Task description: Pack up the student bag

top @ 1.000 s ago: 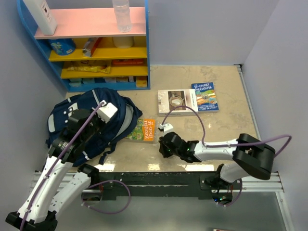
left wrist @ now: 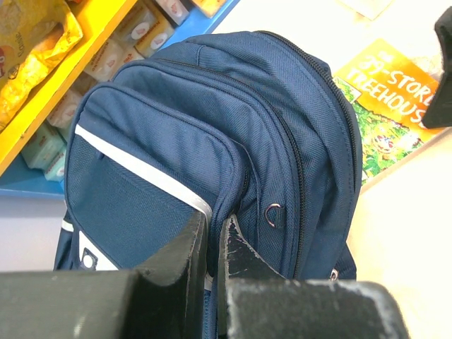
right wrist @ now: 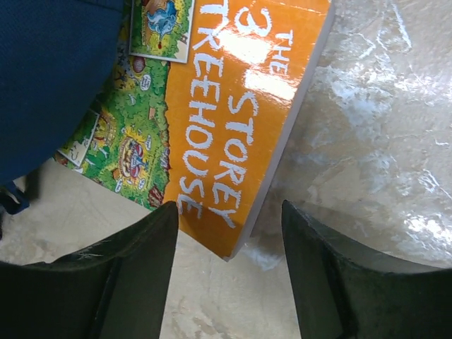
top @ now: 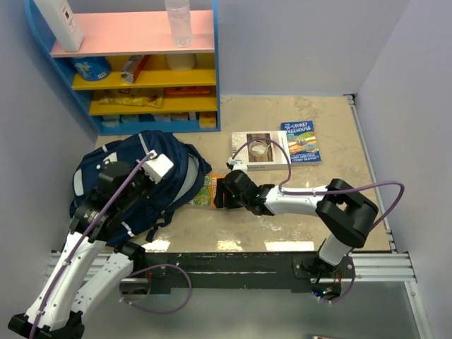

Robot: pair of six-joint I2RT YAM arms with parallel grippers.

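A dark blue student bag [top: 185, 157] lies at the left of the table, below the shelf. My left gripper is shut on a fold of its front fabric beside the white stripe. An orange and green treehouse book [right wrist: 219, 127] lies flat, its green end partly covered by the bag. Over the book's near corner, my right gripper stands part open, one finger at each side of that corner in the right wrist view. Whether the fingers touch the book cannot be told. From above, the right arm hides much of its orange end.
A white book [top: 244, 145] and a blue book [top: 302, 143] lie together toward the back of the table. The shelf [top: 152, 76] with bottles and snack packs stands at the back left. Free table shows at the right and along the front.
My right gripper has come left and toward the back, from the bare table beside the orange book to over its end, and has opened on the way. The left arm has hardly moved.
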